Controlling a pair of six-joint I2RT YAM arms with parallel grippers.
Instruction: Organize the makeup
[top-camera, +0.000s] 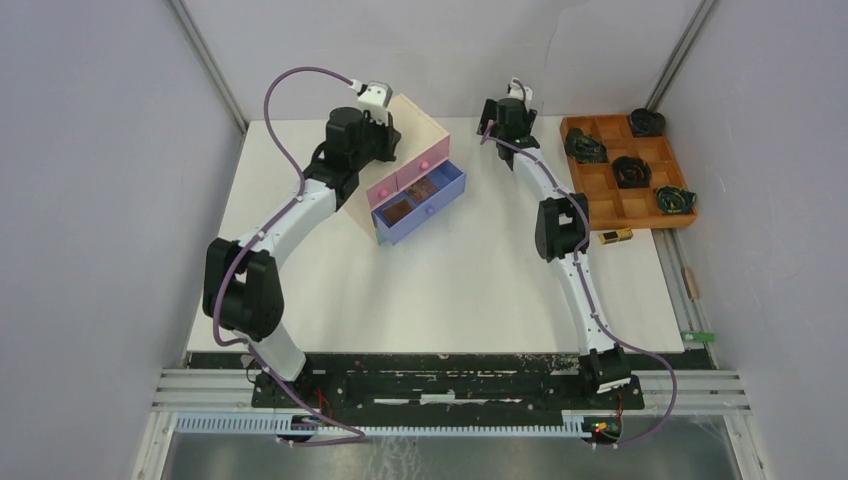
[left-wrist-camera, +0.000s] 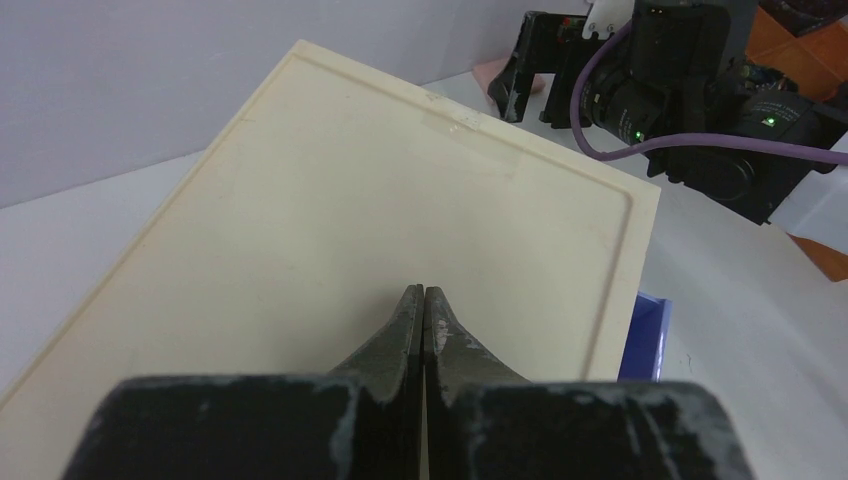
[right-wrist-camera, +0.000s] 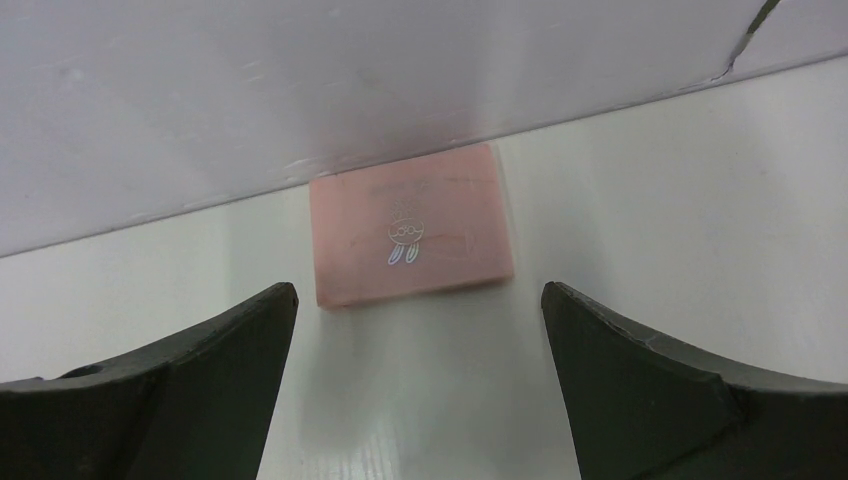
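A pink compact with a rabbit outline (right-wrist-camera: 410, 225) lies flat against the back wall, between the separated fingers of my open right gripper, seen from close above. My left gripper is over the cream top (left-wrist-camera: 350, 190) of the drawer cabinet, its fingertips closed together; nothing shows between them. The cabinet has pink drawers (top-camera: 430, 160) and a pulled-out blue drawer (top-camera: 433, 205) with brown palettes in it.
A wooden compartment tray (top-camera: 637, 204) with dark items stands at the back right, a small yellow box (top-camera: 616, 236) just in front of it. The middle and front of the white table are clear.
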